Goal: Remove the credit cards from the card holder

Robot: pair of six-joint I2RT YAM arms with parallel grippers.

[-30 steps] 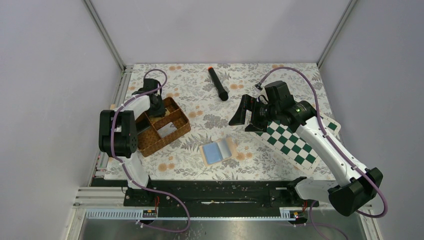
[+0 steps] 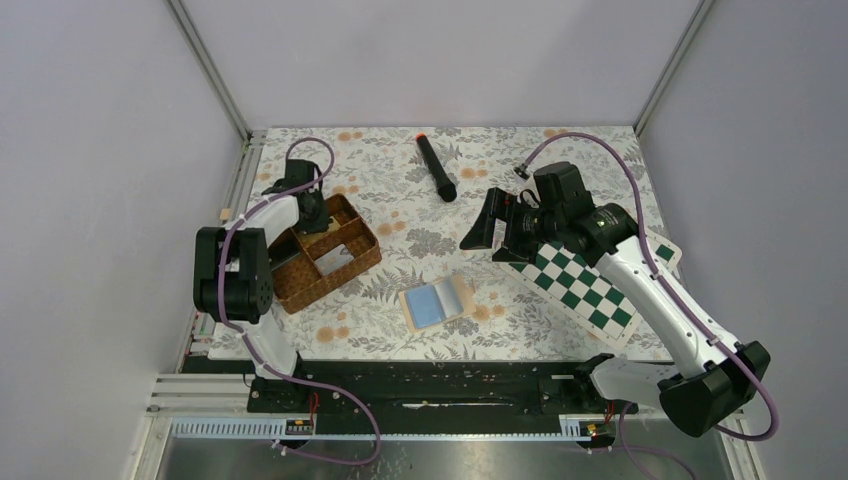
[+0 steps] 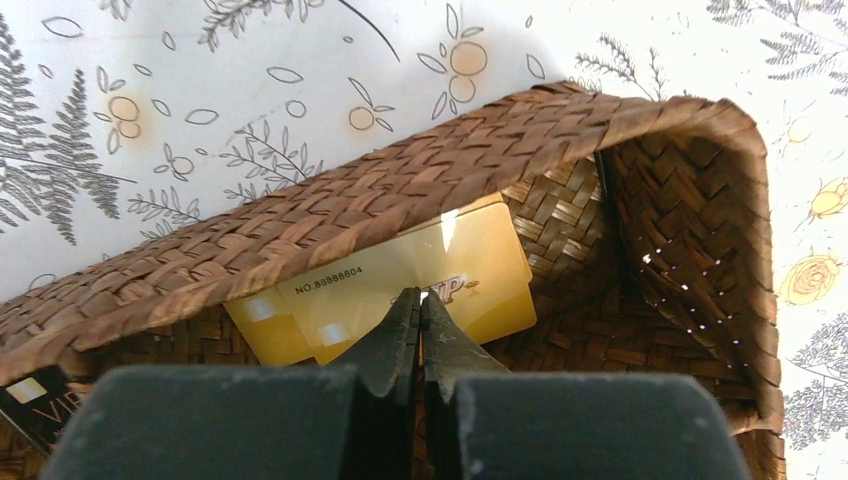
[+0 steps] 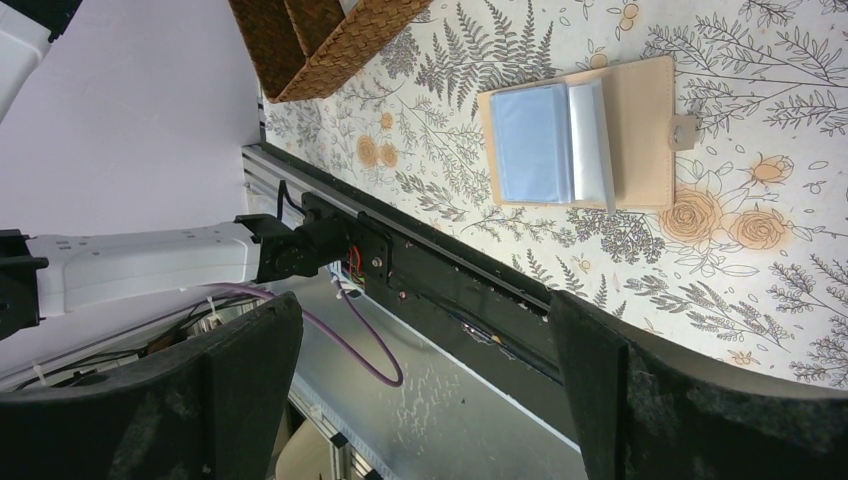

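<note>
The card holder (image 4: 645, 130) lies unfolded on the cloth, tan with blue and clear sleeves (image 4: 535, 145); it is also in the top view (image 2: 437, 303). Gold VIP cards (image 3: 390, 280) lie overlapping in one compartment of the brown woven basket (image 3: 690, 210). Over these cards my left gripper is shut, its tips together and no card showing between them; whether they touch the top card I cannot tell. Far to the right, my right gripper (image 2: 486, 246) hangs above the table, open and empty, its fingers (image 4: 235, 390) wide apart in the right wrist view.
A pale card (image 2: 334, 259) and a dark card (image 3: 42, 408) lie in other parts of the basket. A black microphone (image 2: 437, 168) rests toward the back. Under the right arm is a green-and-white checkered board (image 2: 580, 290). Cloth around the holder is clear.
My left arm has shifted very slightly, staying over the basket. Its gripper has just closed over the gold VIP cards there without catching any of them. The right arm is slightly farther to the right than a second ago. The card holder has not moved.
</note>
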